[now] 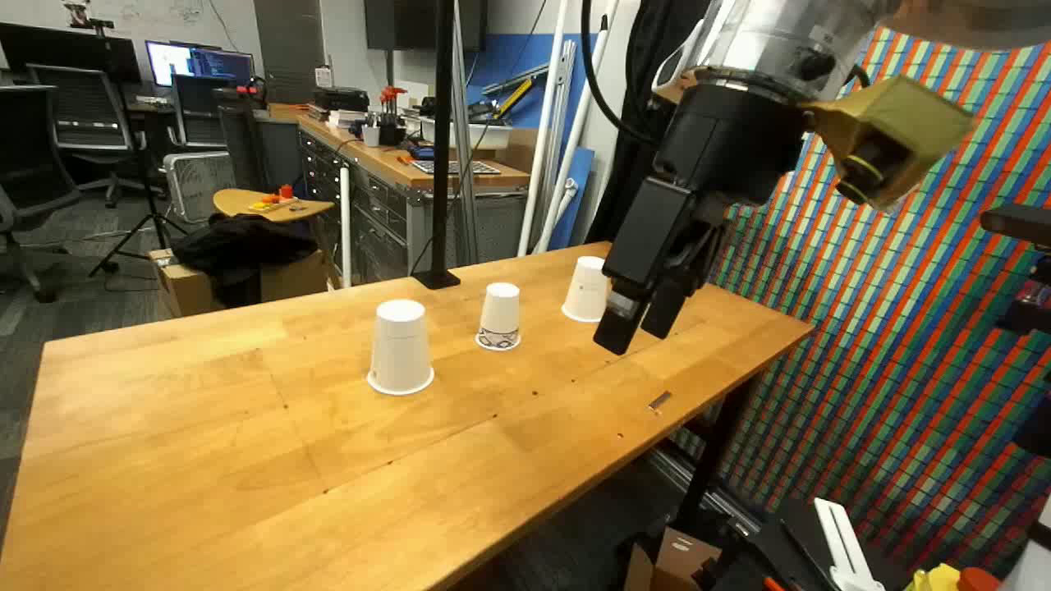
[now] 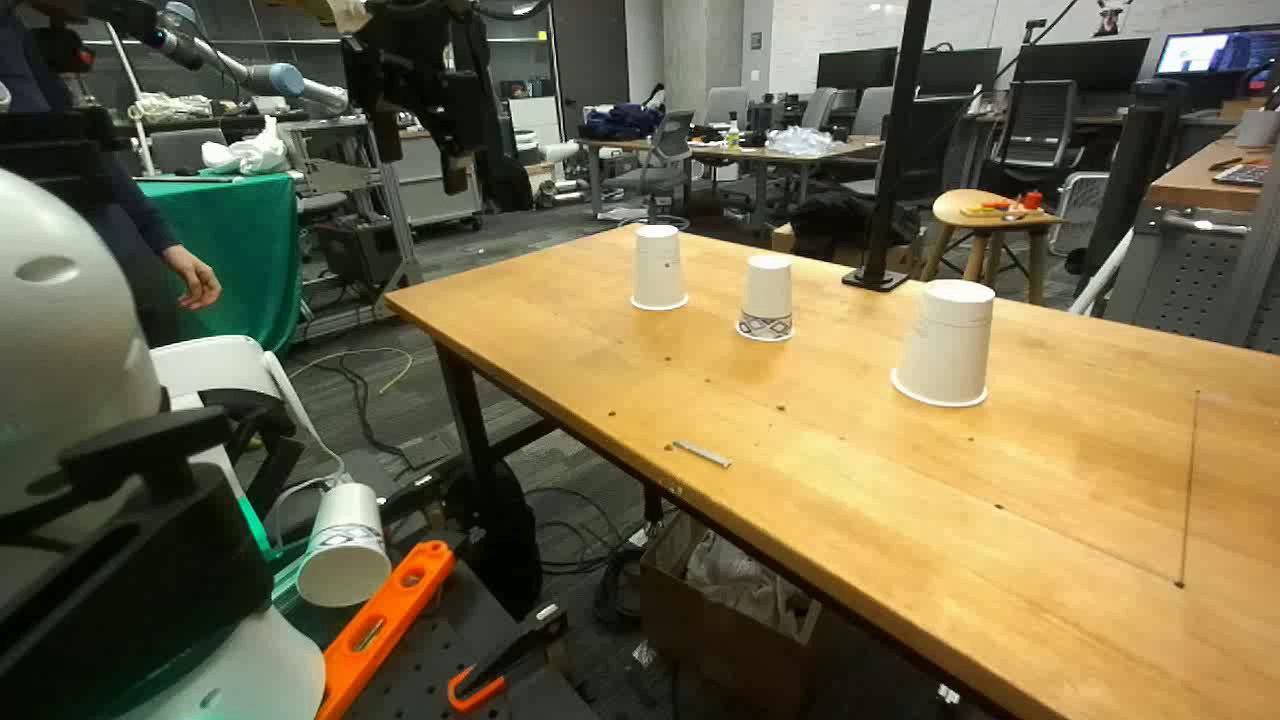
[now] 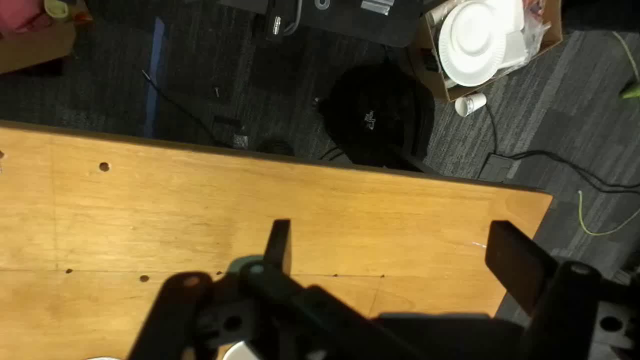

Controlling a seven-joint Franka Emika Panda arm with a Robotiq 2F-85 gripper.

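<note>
Three white paper cups stand upside down in a loose row on the wooden table [image 1: 227,433]. A large plain cup [image 1: 401,346] is on the left in the first exterior view. The smaller middle cup [image 2: 765,298] has a dark pattern band near its rim. Another plain cup [image 2: 659,268] sits toward the table's far left corner in the second exterior view. My gripper is open above the table, empty between its spread fingers. In the first exterior view the gripper [image 1: 638,333] appears in front of and above the right-hand cup [image 1: 587,290], partly overlapping it.
A black post [image 2: 894,144] rises at the table's back edge. A small metal strip [image 2: 701,454] lies near the front edge. Off the table, a patterned cup [image 2: 345,546] and an orange level [image 2: 386,624] lie beside the robot's base. Much of the tabletop is bare.
</note>
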